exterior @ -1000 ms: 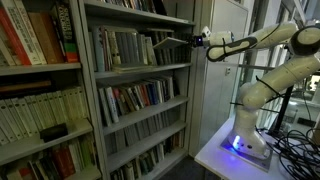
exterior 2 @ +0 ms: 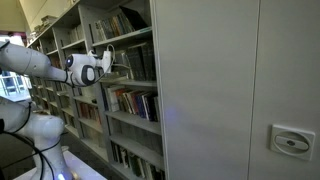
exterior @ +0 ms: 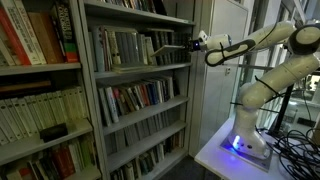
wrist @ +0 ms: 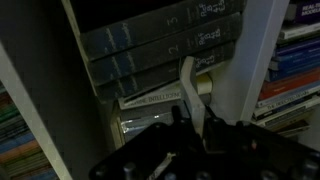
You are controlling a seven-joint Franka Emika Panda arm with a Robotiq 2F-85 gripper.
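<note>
A thin pale book (wrist: 192,95) stands out from my gripper in the wrist view, seen nearly edge-on. The dark fingers are closed on its near end. Beyond it, dark thick volumes (wrist: 160,45) with printed spines fill a shelf bay. From the first exterior view, my gripper (exterior: 194,45) is at the right end of an upper shelf, with the held book (exterior: 172,46) reaching left from it in front of the shelved books. The second exterior view has the gripper (exterior 2: 106,60) close to the bookcase; the held book is hard to make out there.
Upright shelf panels (wrist: 238,75) border the bay on both sides. More books (exterior: 135,98) fill the shelf below. A white table (exterior: 225,160) carries the arm's base. A pale door (exterior: 228,25) stands right of the bookcase.
The arm and gripper have shifted slightly at the shelf. The held book's outline sits a little lower and looks flatter than a second ago. It stays in the grip.
</note>
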